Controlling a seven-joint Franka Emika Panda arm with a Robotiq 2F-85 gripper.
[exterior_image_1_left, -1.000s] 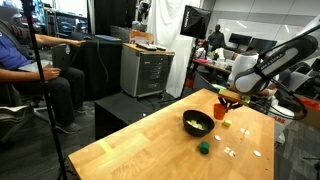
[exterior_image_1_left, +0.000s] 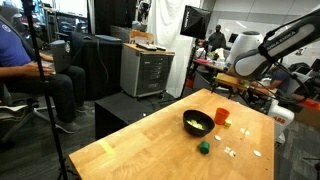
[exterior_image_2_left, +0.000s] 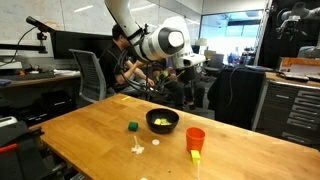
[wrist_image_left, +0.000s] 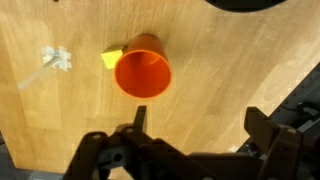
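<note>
A red cup (exterior_image_1_left: 222, 116) stands upright on the wooden table; in the wrist view its open, empty-looking mouth faces the camera. Right beside this cup lies a small yellow block (exterior_image_2_left: 195, 157). My gripper (exterior_image_1_left: 228, 82) is raised above the table over the cup area, clear of everything. Its fingers are wide apart in the wrist view, with nothing between the fingers. Farther along the table is a black bowl (exterior_image_2_left: 160, 129) with yellow pieces inside, only its edge showing at the top of the wrist view.
A green block (exterior_image_1_left: 204, 147) lies near the bowl. Small white pieces (exterior_image_2_left: 137, 146) are scattered on the table by the cup. The far end of the tabletop (exterior_image_1_left: 130, 150) has a small yellow piece on it. A person (exterior_image_1_left: 35, 75) sits beyond the table.
My gripper has risen from low at the cup to well above it. The cup appears slightly shifted toward the yellow block and now stands free.
</note>
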